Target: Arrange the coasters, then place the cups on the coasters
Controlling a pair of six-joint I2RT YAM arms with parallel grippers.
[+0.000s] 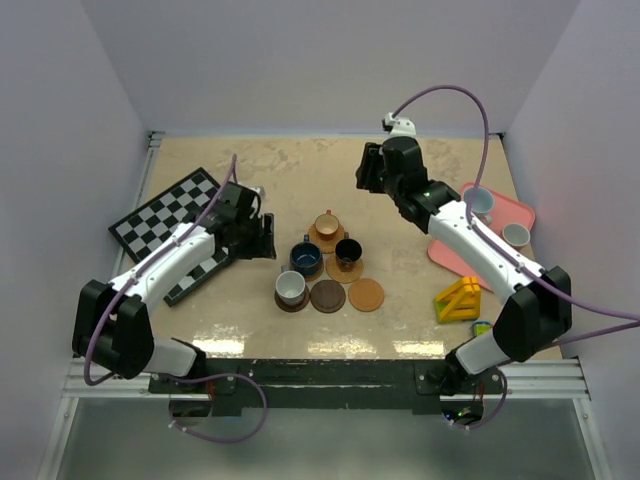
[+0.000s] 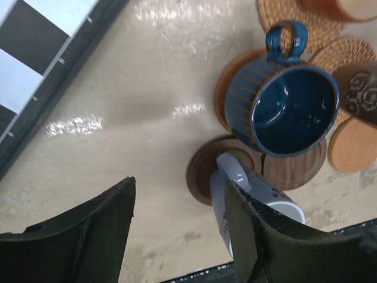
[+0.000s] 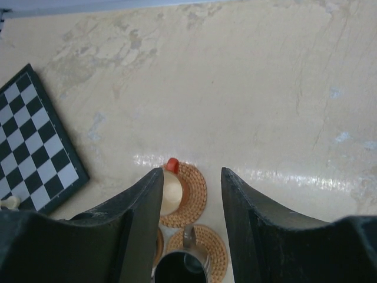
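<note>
A white cup (image 1: 290, 288) stands on a dark brown coaster (image 2: 197, 171), its handle toward the back. To its upper right a dark blue cup (image 1: 306, 258) also rests on a coaster. Behind these, a tan cup (image 1: 327, 226) sits on a woven coaster (image 3: 196, 190); a dark cup (image 1: 348, 252) occupies another. Two coasters are bare, one dark brown (image 1: 327, 296) and one light (image 1: 366, 294). My left gripper is part open above the table, left of the cups, nothing held. Farther back, the right gripper hangs open and empty.
A checkered board (image 1: 165, 228) lies at the left, partly under my left arm. At the right, a pink tray (image 1: 455, 258) bears two light cups (image 1: 516, 235). A yellow stand (image 1: 459, 300) is near the right front. The back middle of the table is clear.
</note>
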